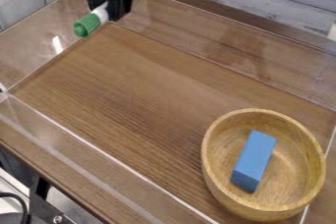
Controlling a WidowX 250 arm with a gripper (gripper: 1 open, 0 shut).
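My gripper [112, 6] is at the top left of the camera view, dark and partly cut off by the frame's edge, shut on a green-and-white cylindrical object [92, 22]. The object hangs tilted at the upper left, over the wooden table [144, 110]. A wooden bowl [223, 194] at the lower right holds a blue block [253, 161].
The middle of the table is bare. Its edge runs along the left, with a dark cable at the bottom left corner. The back right of the table is clear.
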